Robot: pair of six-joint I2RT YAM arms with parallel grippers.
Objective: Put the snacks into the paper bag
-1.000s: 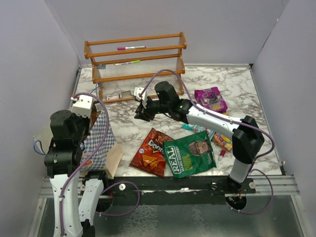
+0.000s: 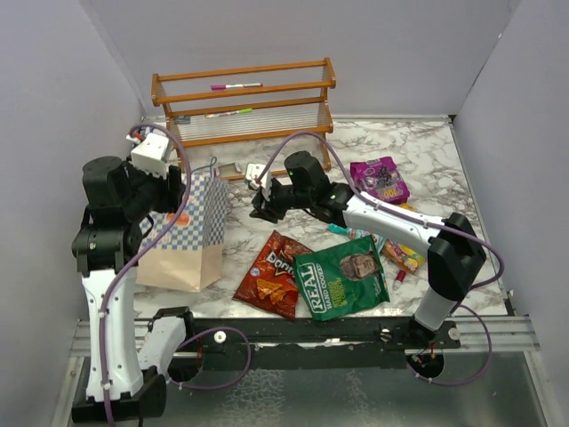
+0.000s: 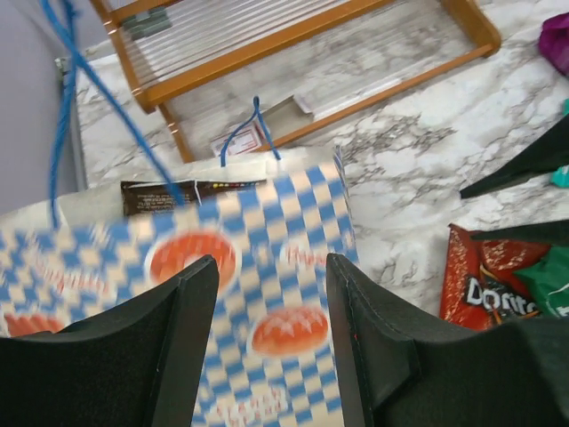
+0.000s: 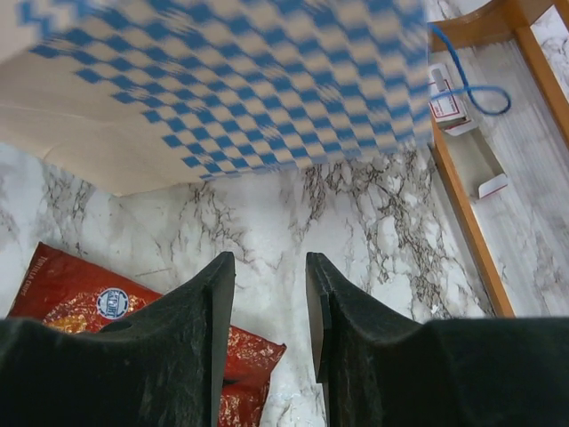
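The checkered paper bag (image 2: 178, 258) stands at the left, with my left gripper (image 2: 169, 196) above it, fingers part open and empty. In the left wrist view a dark item (image 3: 147, 200) shows in its mouth. My right gripper (image 2: 265, 206) hangs at the centre, fingers slightly apart and empty, facing the bag. On the marble lie a red Doritos bag (image 2: 271, 280), a green snack bag (image 2: 338, 280), a purple pack (image 2: 380, 178), a teal pack (image 2: 342, 229) and an orange pack (image 2: 400, 256).
A wooden rack (image 2: 240, 133) with pens stands at the back. Grey walls close both sides. Bare marble (image 2: 231, 231) lies between bag and snacks.
My left gripper has moved back and up over the bag, whose shape has shifted and widened toward the right. The right gripper has shifted slightly right.
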